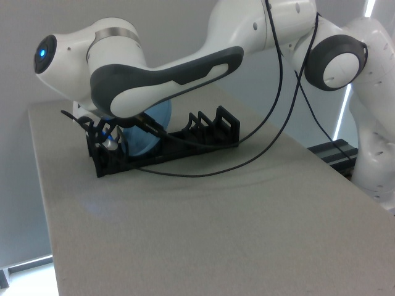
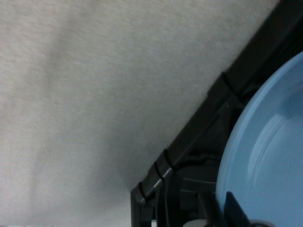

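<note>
A light blue plate [image 1: 147, 126] stands in a black rack [image 1: 219, 132] on the table, behind my wrist and cables. My gripper [image 1: 111, 139] is low at the rack's left end, at the plate's left side, partly hidden by the wrist housing and cables. In the wrist view the plate [image 2: 267, 151] fills the right side, its rim over the black rack [image 2: 189, 137]. The dark gripper parts at the bottom overlap the plate's edge; whether they are shut on it I cannot tell.
The table [image 1: 216, 234] is clear in front of the rack. Its left edge lies close to the rack's left end. Loose cables loop across the rack and tabletop. The arm's base stands at the right.
</note>
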